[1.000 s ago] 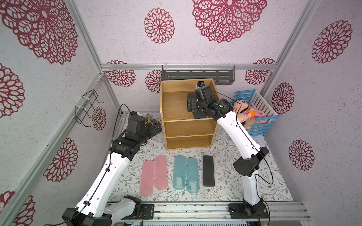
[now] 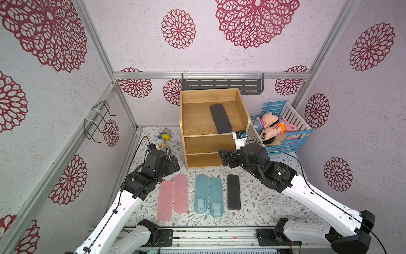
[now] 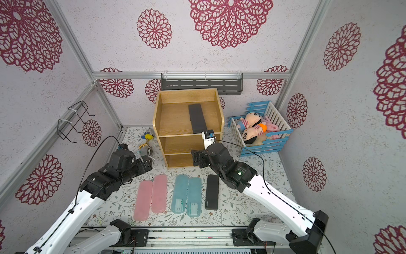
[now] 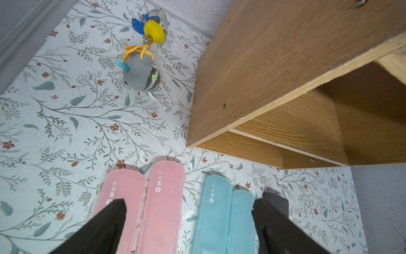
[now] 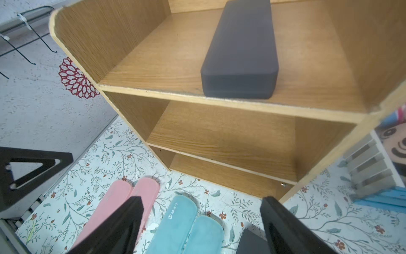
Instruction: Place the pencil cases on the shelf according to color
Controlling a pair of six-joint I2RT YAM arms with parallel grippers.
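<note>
One black pencil case [image 2: 221,118] lies on the top level of the wooden shelf [image 2: 197,120], its near end by the front edge. A second black case [image 2: 233,192] rests on the table. To its left are two blue cases [image 2: 201,193] side by side, then two pink cases [image 2: 180,193]. My right gripper stands open and empty in front of the shelf's lower levels. Open and empty too, my left gripper hangs over the table, left of the shelf and behind the pink cases.
The middle and bottom shelf levels are bare. A blue and white basket [image 2: 277,147] of dolls stands right of the shelf. Small plush toys [image 4: 141,72] lie left of it. The table's right front is free.
My right gripper was around the black case on the top level; it has let go, drawn back and come down. My left arm has moved slightly forward toward the table's front.
</note>
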